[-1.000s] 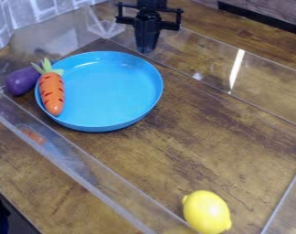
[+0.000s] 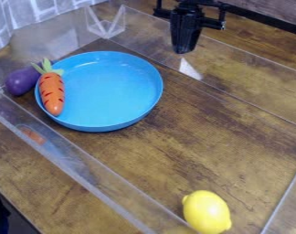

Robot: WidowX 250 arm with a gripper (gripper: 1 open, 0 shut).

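Observation:
A blue plate (image 2: 108,91) lies on the wooden table at the left, with an orange carrot (image 2: 53,90) resting on its left side. A purple eggplant (image 2: 19,80) sits just left of the plate. A yellow lemon (image 2: 206,212) lies near the bottom right. My black gripper (image 2: 185,46) hangs at the top centre, behind and right of the plate, apart from all these objects. It looks shut, and I see nothing held in it.
Clear plastic walls (image 2: 78,178) surround the work area. The wooden table (image 2: 206,128) is bare across the middle and right, between the plate and the lemon.
My gripper has moved to the right along the back, away from above the plate's far side. The plate, carrot, eggplant and lemon have not moved.

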